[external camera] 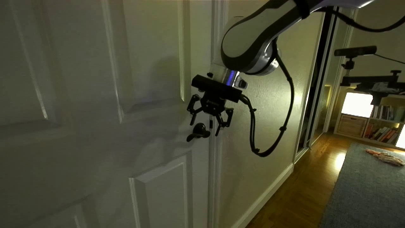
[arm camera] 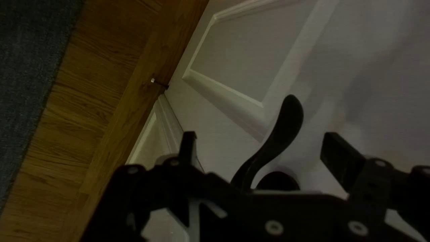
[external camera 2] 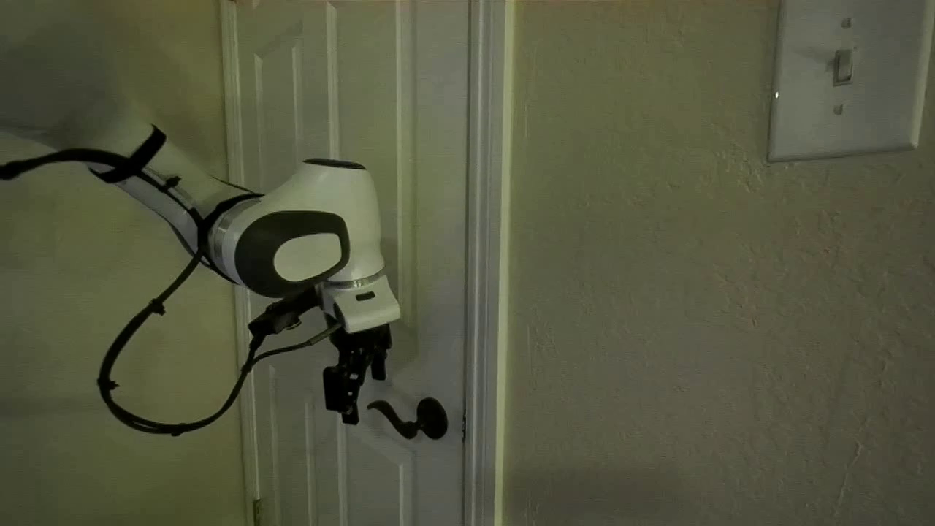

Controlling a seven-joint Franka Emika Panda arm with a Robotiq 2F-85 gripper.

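Observation:
A dark lever handle [external camera: 199, 132] is mounted near the edge of a white panelled door [external camera: 159, 140]. My gripper [external camera: 204, 127] is open, its fingers pointing down just above the handle in exterior view 1. From exterior view 2, the gripper [external camera 2: 364, 402] hangs to the left of the curved lever [external camera 2: 407, 422], with a small gap showing between them. In the wrist view, the lever [arm camera: 282, 127] appears between the two spread fingers, and its base is partly hidden by the gripper body. Nothing is gripped.
The door frame [external camera 2: 489, 263] and a textured wall [external camera 2: 701, 333] border the handle's side. A light switch plate [external camera 2: 815, 123] is on that wall. Wooden floor [arm camera: 96, 113], a small doorstop [arm camera: 159, 82] and a blue-grey rug [external camera: 364, 186] show below. A cable loop [external camera: 262, 150] hangs from the arm.

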